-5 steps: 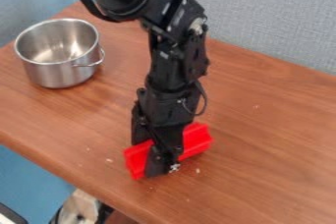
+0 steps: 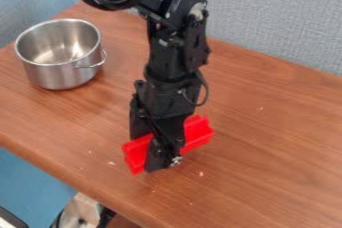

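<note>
My black gripper [image 2: 162, 144] points down at the middle of the table, shut around a red block [image 2: 195, 132], whose ends stick out on either side of the fingers. The block's middle is hidden behind the gripper. A steel pot [image 2: 54, 68] with a side handle stands to the upper left, apart from the gripper.
The wooden table [image 2: 267, 142] is clear to the right and behind the arm. Its near left edge drops off beside a blue area at the lower left. A grey wall [image 2: 277, 12] rises behind the table.
My gripper and the red block have shifted slightly up and to the left since a second ago. The pot has not moved.
</note>
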